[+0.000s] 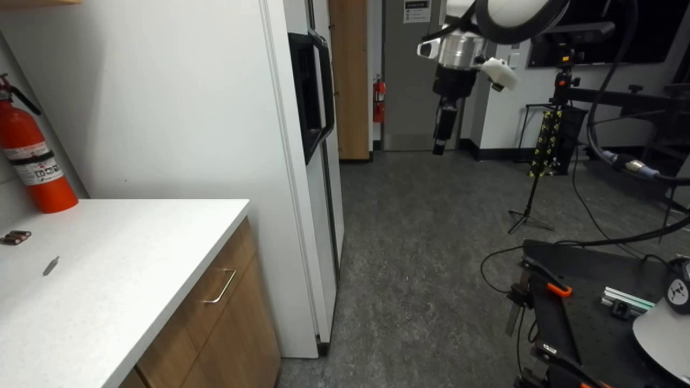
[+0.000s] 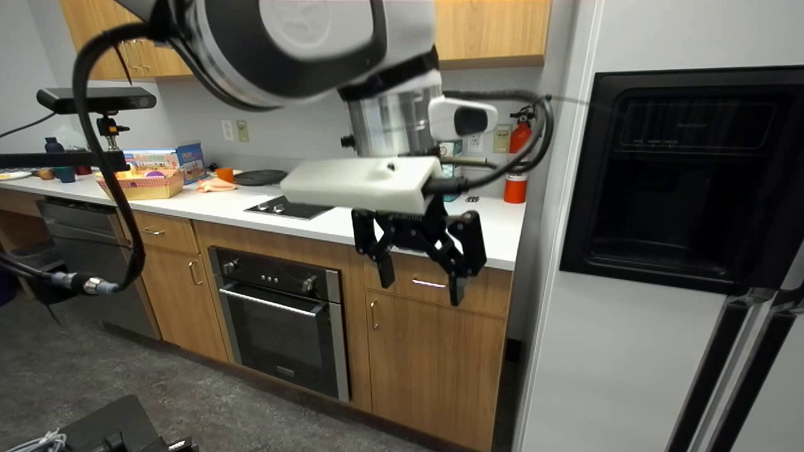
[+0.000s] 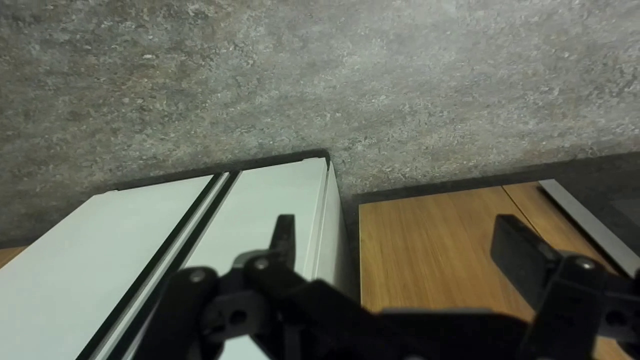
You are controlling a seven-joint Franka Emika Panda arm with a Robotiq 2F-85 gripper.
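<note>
My gripper (image 2: 419, 290) hangs in the air in front of the kitchen cabinets, its two black fingers spread wide with nothing between them. In exterior view 1 the gripper (image 1: 439, 150) is seen edge-on above the floor, to the right of the fridge. On the white counter (image 1: 129, 258) lie a small grey marker-like item (image 1: 51, 265) and several dark batteries (image 1: 15, 237). From the wrist, open fingers (image 3: 283, 235) frame the fridge side and a wooden cabinet front (image 3: 432, 252) below.
A red fire extinguisher (image 1: 39, 155) stands at the counter's back. The white fridge (image 2: 641, 339) with its black dispenser rises beside the counter. Farther along sit a basket (image 2: 147, 186), a black pan (image 2: 260, 177) and a cooktop (image 2: 288, 208). Open floor (image 1: 414, 271) lies between fridge and robot table.
</note>
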